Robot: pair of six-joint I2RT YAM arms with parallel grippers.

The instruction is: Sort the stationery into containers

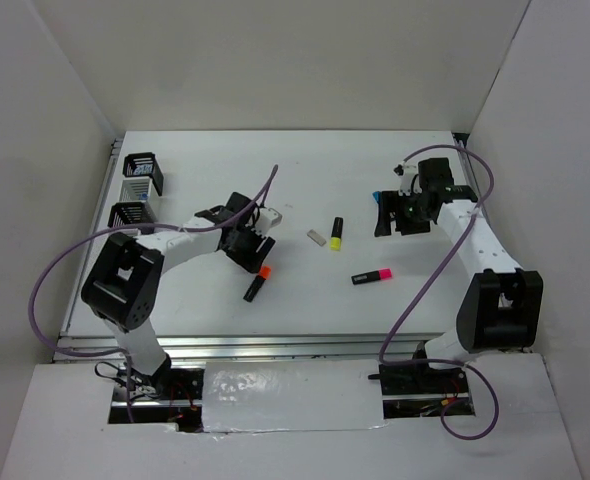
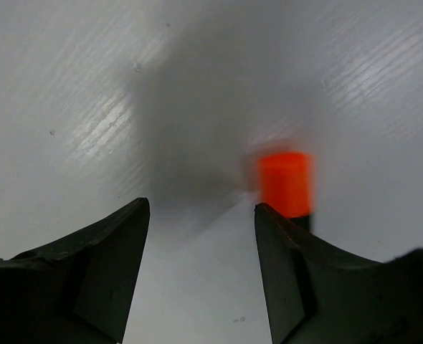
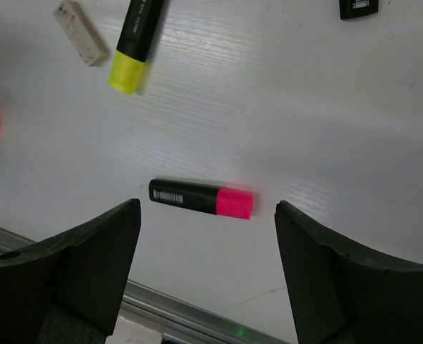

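An orange-capped highlighter (image 1: 255, 288) lies on the table under my left gripper, whose fingers stand apart with nothing between them; the orange cap (image 2: 284, 185) shows blurred beside the right finger. My right gripper hangs open at the table's right side. Below it in view lie a pink-capped highlighter (image 1: 371, 276), a yellow-capped highlighter (image 1: 336, 233) and a grey-white eraser (image 1: 315, 237). A blue-ended item (image 1: 375, 196) is mostly hidden by the right gripper. Black and white baskets (image 1: 141, 166) stand in a column at the left.
The back middle of the table is clear. A metal rail (image 1: 285, 345) runs along the front edge, with walls around the sides and back. The left arm covers part of the baskets.
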